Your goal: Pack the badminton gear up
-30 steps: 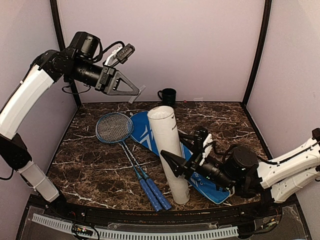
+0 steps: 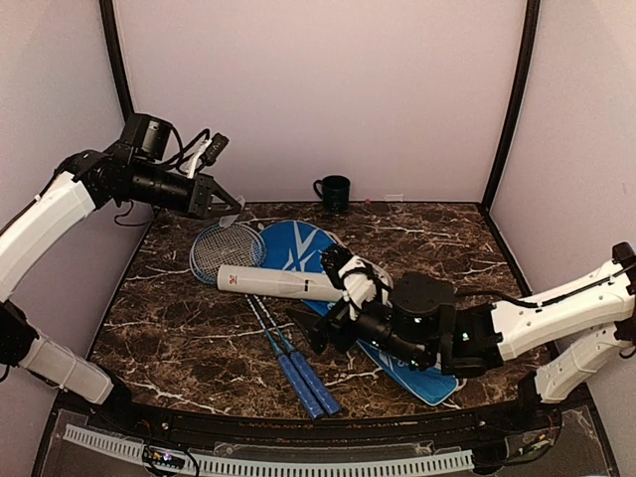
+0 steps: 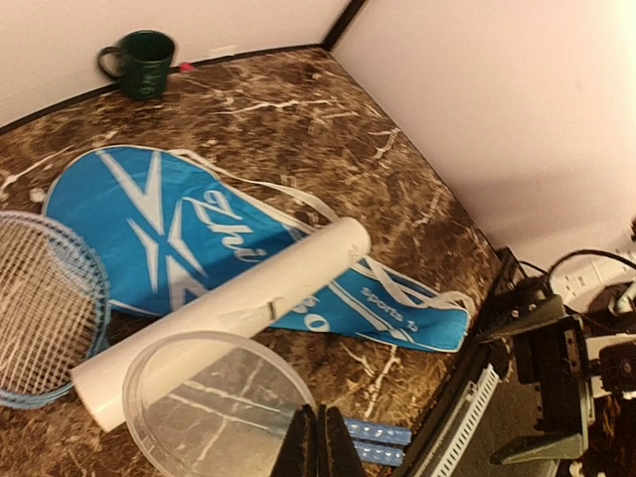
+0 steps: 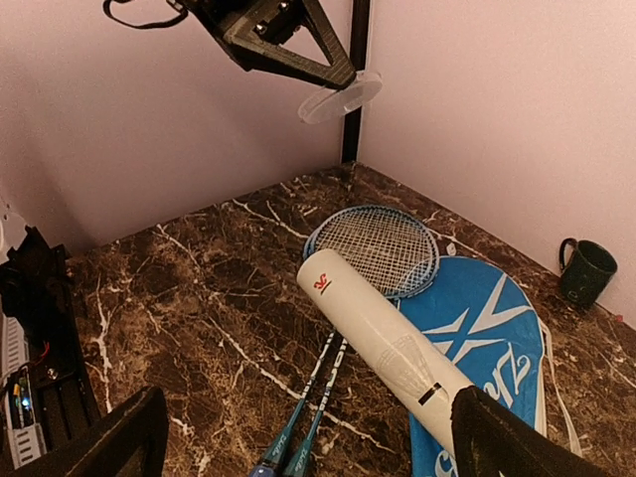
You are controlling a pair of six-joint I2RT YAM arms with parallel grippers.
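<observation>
The white shuttlecock tube (image 2: 283, 282) lies on its side across the blue racket bag (image 3: 209, 238) and the rackets. A clear round cap (image 3: 214, 338) is pinched at its rim by my left gripper (image 2: 235, 206), which is shut and raised at the back left. My right gripper stands open above the tube, its fingers (image 4: 124, 437) wide apart with nothing gripped between them. Two rackets overlap, their strung heads (image 4: 373, 248) at the back left and their blue handles (image 2: 308, 383) near the front. In the top view the right arm hides part of the bag and tube.
A dark green mug (image 2: 335, 192) stands by the back wall. The left part of the marbled table (image 2: 169, 328) is clear. Pale walls enclose the back and both sides.
The tube was upright by the right gripper and now lies flat. The right gripper has moved left over it. The left gripper has lowered and moved left with the cap.
</observation>
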